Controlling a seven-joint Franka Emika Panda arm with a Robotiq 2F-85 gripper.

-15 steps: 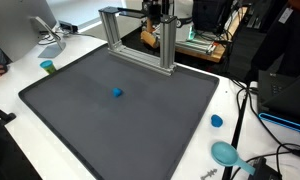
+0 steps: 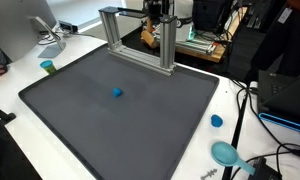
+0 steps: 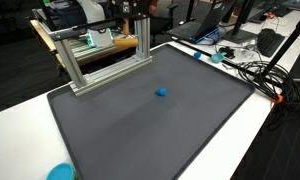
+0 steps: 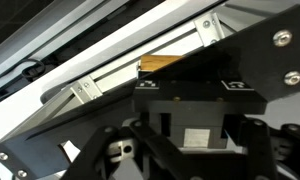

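Note:
My gripper is over the dark top bar of the rack in the wrist view. Its two fingers stand apart, and a dark piece spans the space between them; whether they press on it is unclear. Past the bar, an orange-brown wooden-looking piece (image 4: 170, 50) shows in part. In the first exterior view, this orange piece (image 2: 148, 39) hangs below the top of the rack (image 2: 168, 68), between its uprights. The arm and rack top hide the fingertips in both exterior views.
A blue piece (image 2: 117, 92) lies on the grey mat (image 2: 110, 125), which is otherwise clear. A green cup-like item (image 2: 48, 67) stands at the far left edge. Near the front right are a blue lid-like item (image 2: 216, 121) and a teal bowl-like item (image 2: 228, 155).
The arm and the orange piece at the rack have shifted only slightly in the first exterior view. The mat and the items on the table have not moved.

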